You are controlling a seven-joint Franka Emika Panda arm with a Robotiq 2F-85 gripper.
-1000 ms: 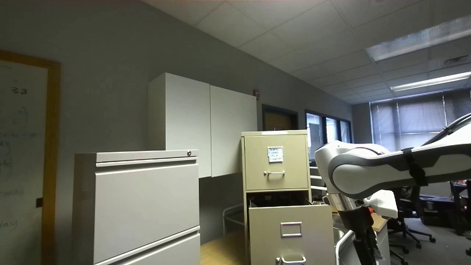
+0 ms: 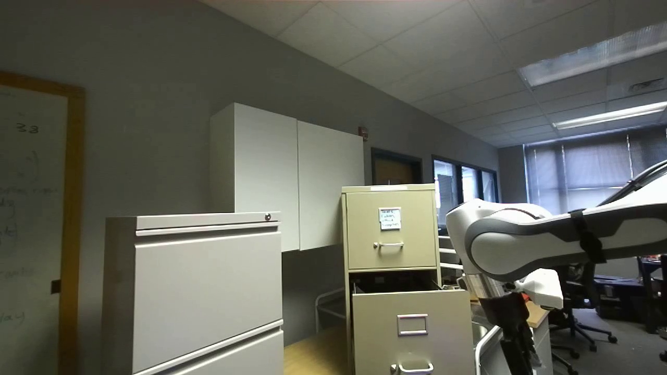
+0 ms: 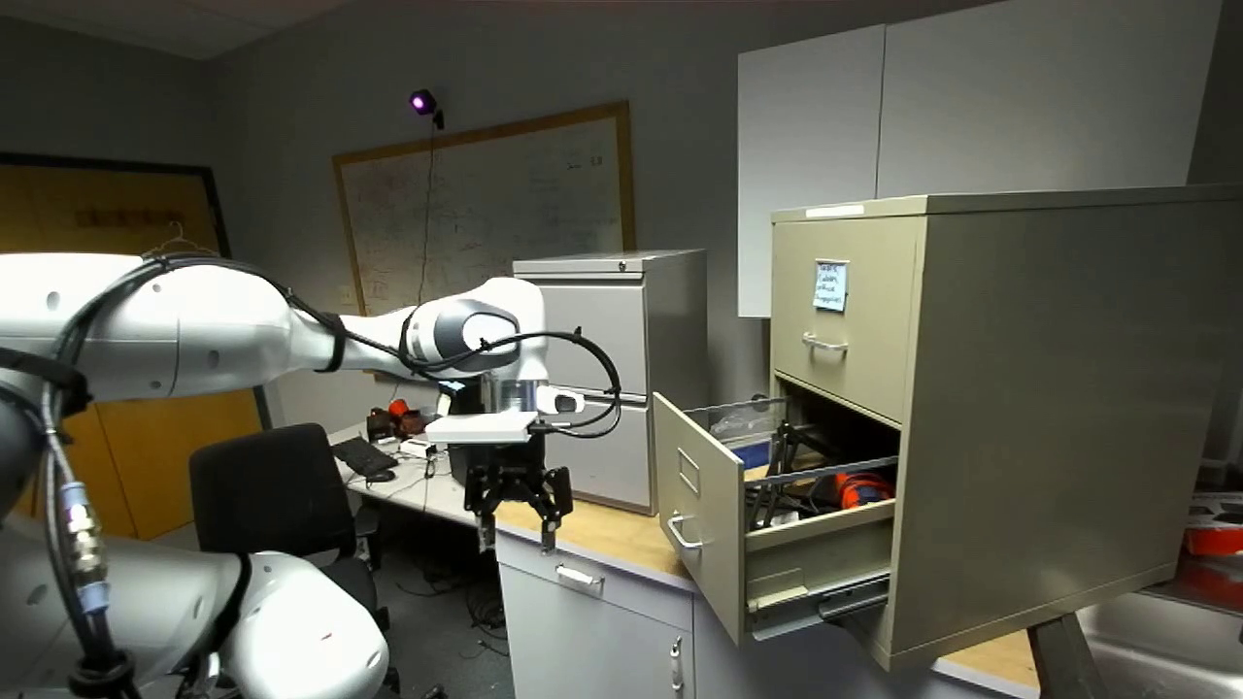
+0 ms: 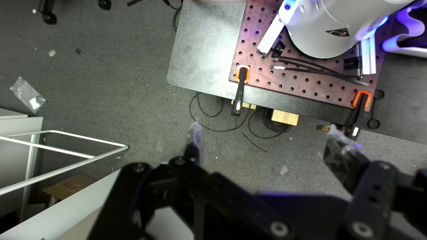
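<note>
My gripper points straight down, its two fingers wide apart and nothing between them. The wrist view shows the same gripper open above the bare floor. A beige filing cabinet has its lower drawer pulled out; the upper drawer is closed and bears a handwritten label. Inside the lower drawer lie a black tripod-like item and an orange-and-black item. The gripper hangs to the left of the drawer's handle in exterior view 2, apart from it.
A light grey cabinet stands on the wooden counter. A black chair is at the left of exterior view 2. Clamps hold the perforated base plate to a table. Open floor lies below the gripper.
</note>
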